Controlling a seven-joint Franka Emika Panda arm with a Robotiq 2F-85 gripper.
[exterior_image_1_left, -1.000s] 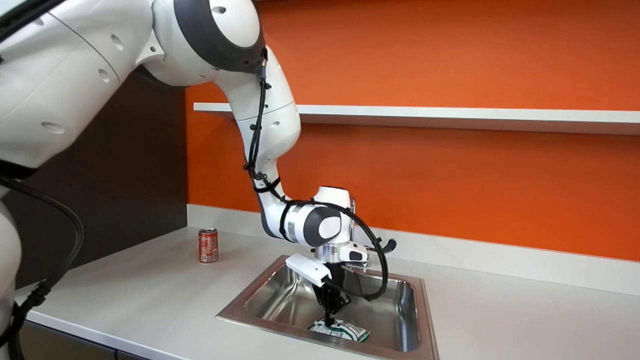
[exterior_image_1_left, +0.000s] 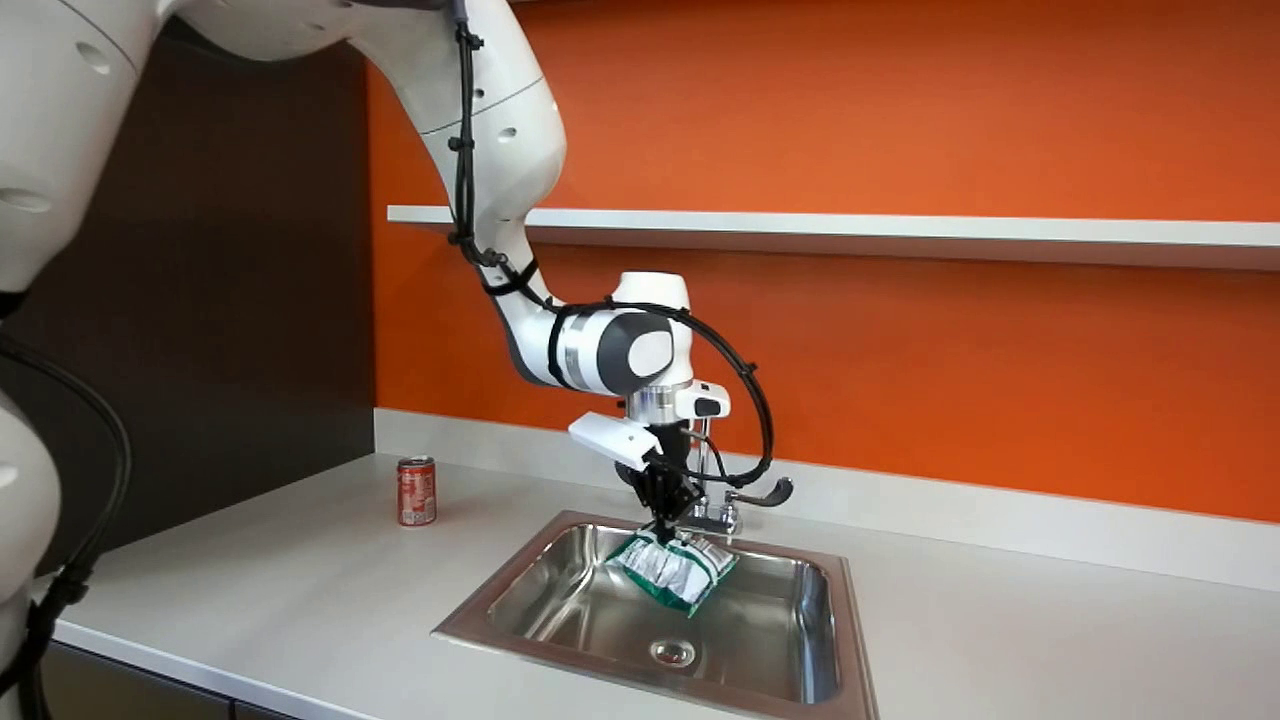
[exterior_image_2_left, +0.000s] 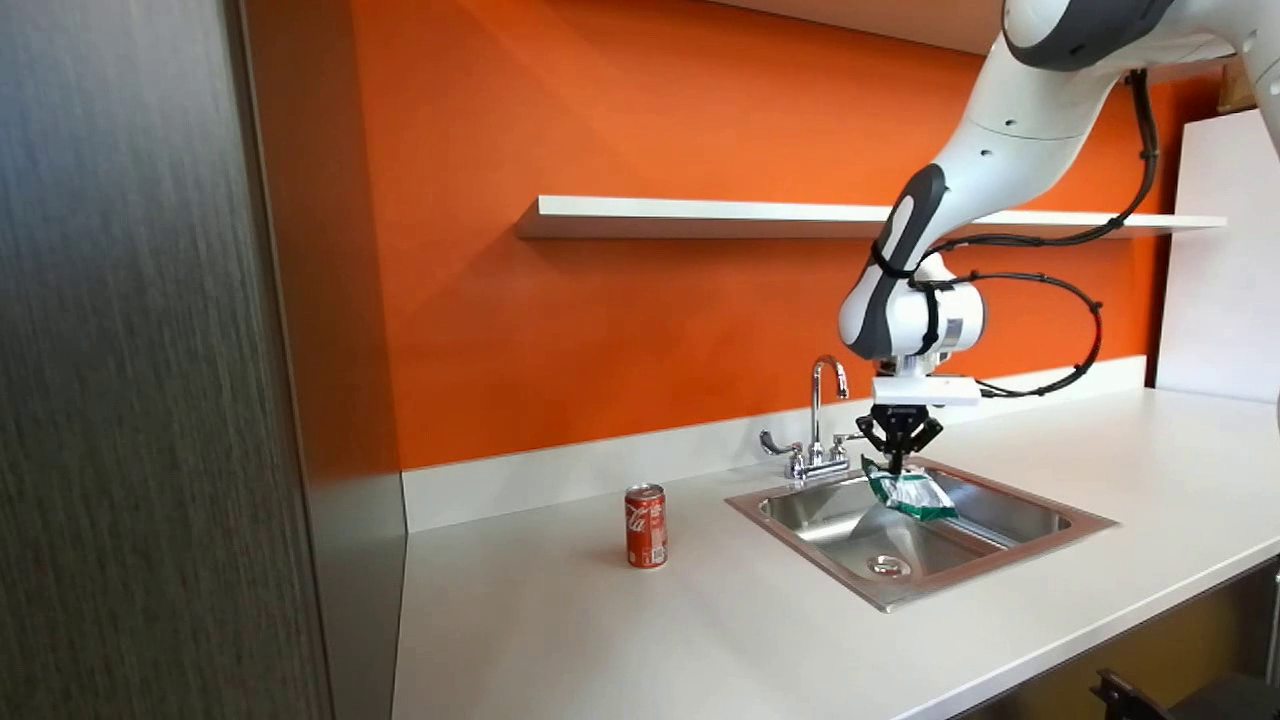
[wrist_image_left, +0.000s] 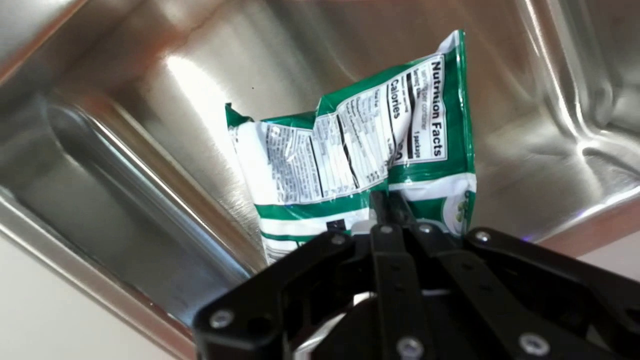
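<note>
A green and white snack packet (wrist_image_left: 354, 144), its Nutrition Facts label facing up, is pinched near one edge by my gripper. The fingers are shut on its thin, folded film. In exterior view 1 the packet (exterior_image_1_left: 675, 568) hangs tilted below the gripper (exterior_image_1_left: 663, 534), over the back part of the steel sink (exterior_image_1_left: 470, 620). Exterior view 2 also has the packet (exterior_image_2_left: 912, 493) hanging beneath the gripper (exterior_image_2_left: 895, 466), above the basin floor. Part of the packet's near side is hidden behind the fingers in the wrist view.
Left of the sink, a red soda can (exterior_image_1_left: 416, 492) stands upright on the counter. Close behind the arm is the faucet (exterior_image_2_left: 817, 414) at the sink's back edge. A white shelf (exterior_image_1_left: 840, 224) runs along the orange wall. The counter to the sink's right (exterior_image_1_left: 1020, 624) is clear.
The arm has risen, lifting the packet from the sink floor. Now the packet hangs higher from the gripper, and the faucet shows more. The can has stayed put.
</note>
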